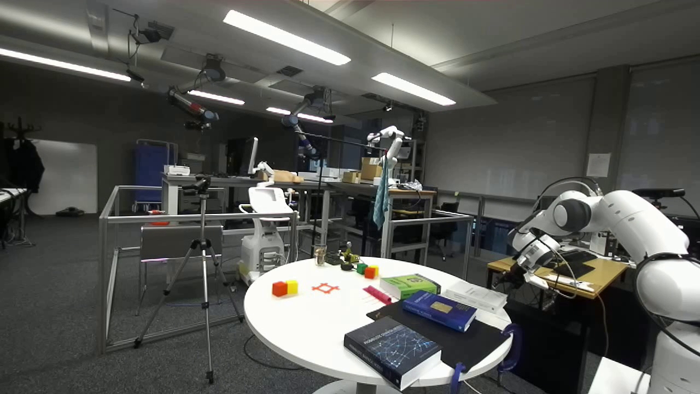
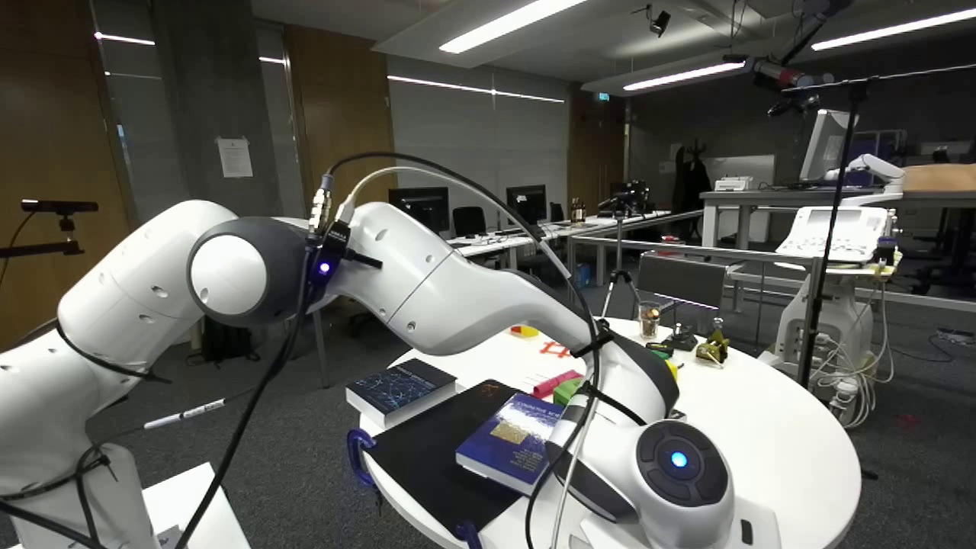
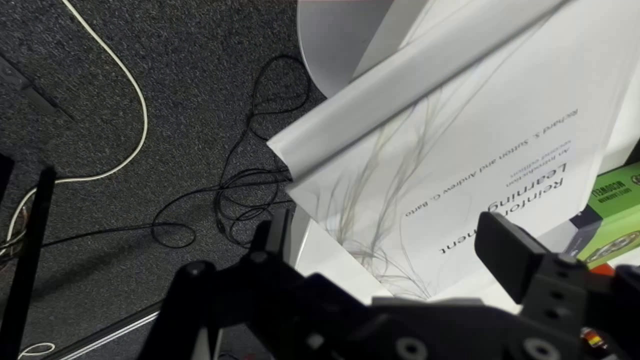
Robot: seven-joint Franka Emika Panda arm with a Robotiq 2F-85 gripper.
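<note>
My gripper stands open in the wrist view, its two dark fingers point(image 3: 507, 249) wide apart and nothing held. Beyond them lies the white book point(image 3: 480, 144), titled Reinforcement Learning, near the edge of the round table. One corner of that book shows between the fingers, at a distance I cannot tell. In exterior view 1 the gripper point(image 1: 508, 281) is behind and right of the white book point(image 1: 477, 296), tilted downward. A green book point(image 1: 410, 285), a blue book point(image 1: 439, 311) and a dark patterned book point(image 1: 392, 349) lie nearby. Exterior view 2 hides the gripper behind the arm.
The round white table point(image 1: 298, 328) also bears coloured cubes point(image 1: 284, 288), a red frame shape point(image 1: 325, 288), a pink roll point(image 1: 377, 295) and a glass point(image 1: 319, 255). Blue clamps point(image 1: 513, 348) fix a black mat point(image 1: 482, 338). The table's left front is bare.
</note>
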